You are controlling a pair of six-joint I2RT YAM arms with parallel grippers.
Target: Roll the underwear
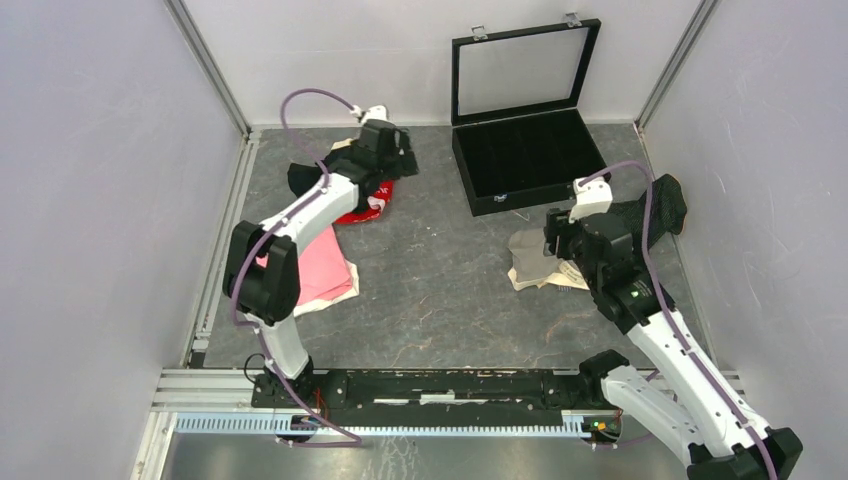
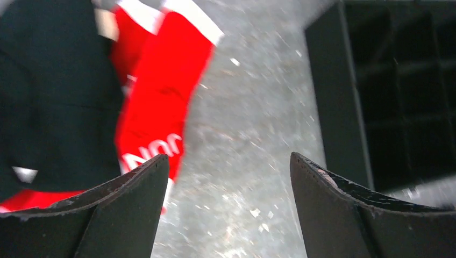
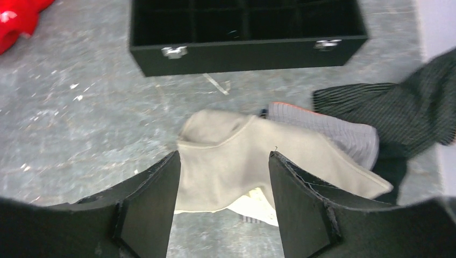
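Observation:
A greyish-beige pair of underwear [image 3: 226, 174] with a cream waistband [image 1: 525, 284] lies loosely spread in front of the case. Above it is my right gripper, fingers apart, and the cloth shows through the gap below them without being visibly pinched. Part of the garment is hidden under the right arm in the top view. Over on the left, my left gripper is open and empty above bare table. Beside its left finger lie red underwear [image 2: 161, 86] with white lettering and a black garment [image 2: 64, 107].
An open black case [image 1: 482, 205] with compartments stands at the back. Pink cloth [image 1: 322, 268] lies at the left. Striped grey [image 3: 322, 126] and dark patterned cloth [image 3: 371, 102] crowd the right side. The middle table [image 1: 430, 300] is clear.

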